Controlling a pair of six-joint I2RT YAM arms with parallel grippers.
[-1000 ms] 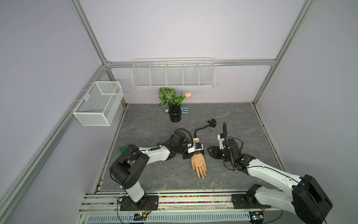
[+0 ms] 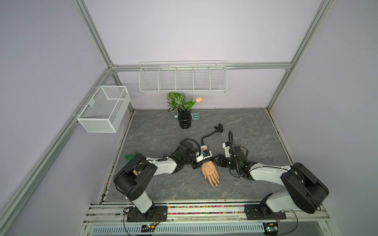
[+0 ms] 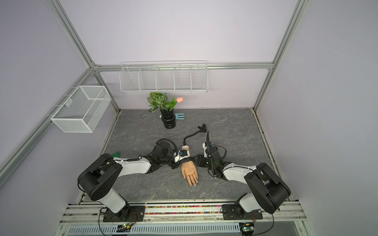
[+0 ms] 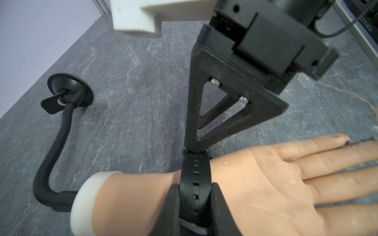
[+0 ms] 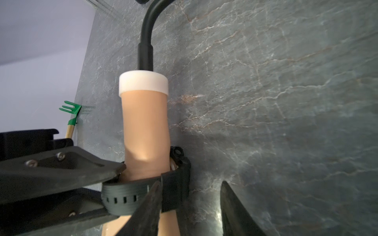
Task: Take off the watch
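The black watch (image 5: pixel 126 198) is round the wrist of a mannequin hand (image 4: pixel 271 177), which lies palm up. In the left wrist view, fingers of my left gripper stand close on both edges of the perforated strap (image 4: pixel 195 169); whether they press on it cannot be told. My right gripper is at the wrist's right side, its fingertips apart. Its left finger overlaps the strap, and bare tabletop shows through most of the gap. The left wrist view has the right gripper's tips against the strap's far side. The watch's face is hidden.
A flexible black stand with a suction base (image 4: pixel 70 89) carries the hand. A black vase with a plant (image 2: pixel 185 118) stands behind. A green hand rake (image 5: pixel 70 108) lies at the left. Wire baskets (image 2: pixel 104 112) hang on the walls. The front tabletop is clear.
My right gripper has moved left to the wrist.
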